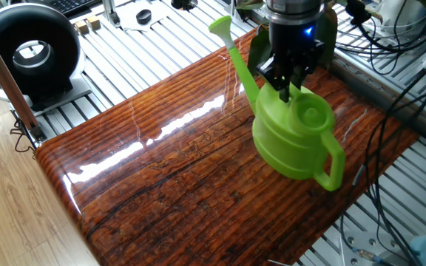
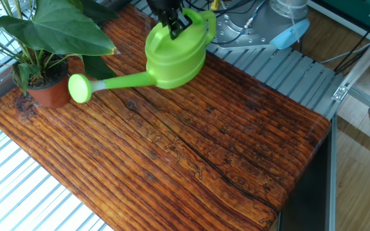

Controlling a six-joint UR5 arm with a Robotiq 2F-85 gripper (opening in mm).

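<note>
My gripper (image 1: 290, 90) is shut on the top of a bright green watering can (image 1: 291, 144), between the can's spout and its round cap. In the second exterior view the can (image 2: 175, 61) is upright or nearly so at the rear of the wooden table (image 2: 191, 141). Its long spout ends in a round rose (image 2: 79, 88) that points toward a potted plant's terracotta pot (image 2: 50, 93), a short way apart from it. The fingers are partly hidden against the can. Whether the can's base clears the wood is hard to tell.
Broad green leaves (image 2: 69, 29) spread above the pot and near the can. Black cables (image 1: 390, 111) hang along the right side in the first exterior view. The front and middle of the table are bare. A black ring-shaped device (image 1: 32, 55) stands off the table.
</note>
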